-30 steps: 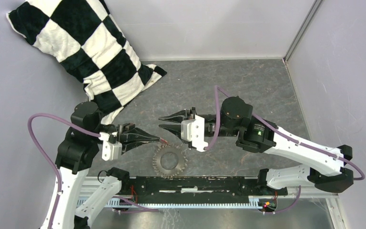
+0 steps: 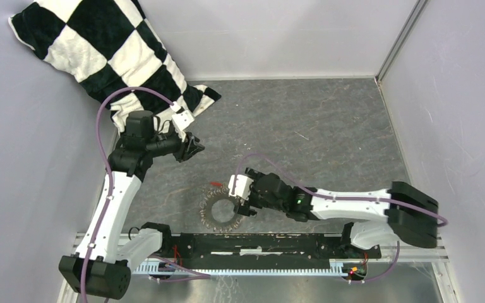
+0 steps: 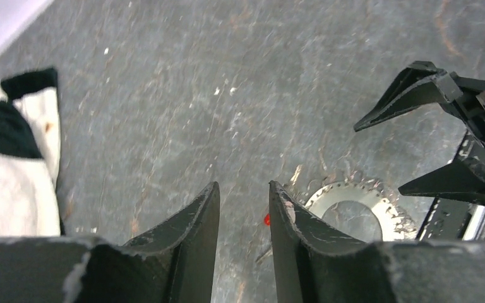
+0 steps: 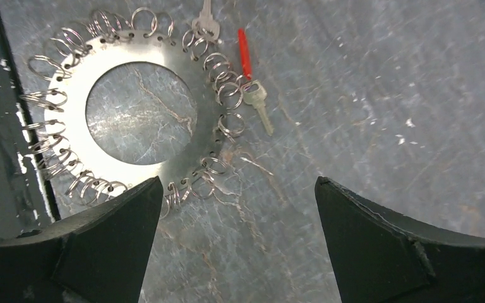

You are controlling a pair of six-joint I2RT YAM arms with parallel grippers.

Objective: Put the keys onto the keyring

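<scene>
A flat metal keyring disc, edged with several small wire loops, lies on the grey table. In the right wrist view a key lies by its loops beside a red piece, and another key shows at the top edge. My right gripper hangs over the table near the disc, fingers wide apart and empty. My left gripper is raised farther back and to the left, partly open with nothing between its fingers. From the left wrist, the disc is partly hidden by a finger.
A black-and-white checkered cloth hangs at the back left and reaches onto the table. A black rail runs along the front edge. The table's back and right areas are otherwise clear.
The left gripper has moved back from beside the disc and opened somewhat. The right gripper has come forward toward the disc, its fingers spread wider. The disc has shifted only slightly.
</scene>
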